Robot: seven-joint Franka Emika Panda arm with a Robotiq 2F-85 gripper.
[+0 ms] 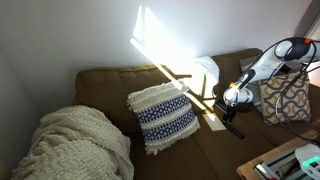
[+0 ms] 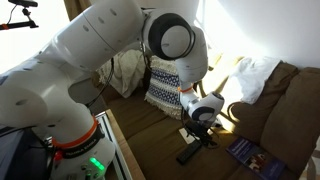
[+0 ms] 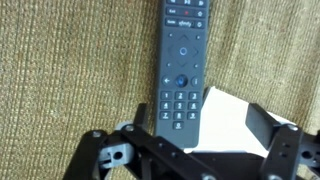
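Observation:
A long black remote control (image 3: 180,75) lies flat on the brown couch seat, its number keys toward my gripper in the wrist view. My gripper is open above the remote's near end, with a finger out to either side and nothing held. A white sheet of paper (image 3: 228,122) lies just right of the remote and partly below the right finger. In exterior view 2 the remote (image 2: 188,152) shows as a dark bar in front of my gripper (image 2: 203,140). The remote (image 1: 235,131) is small and dark in exterior view 1.
A dark, colourful flat item (image 2: 255,158) lies on the seat beside the arm. A blue-and-white pillow (image 1: 164,116) leans on the backrest, and a cream blanket (image 1: 75,145) covers the left end. The seat's middle is bare. A wooden edge (image 1: 265,162) stands in front.

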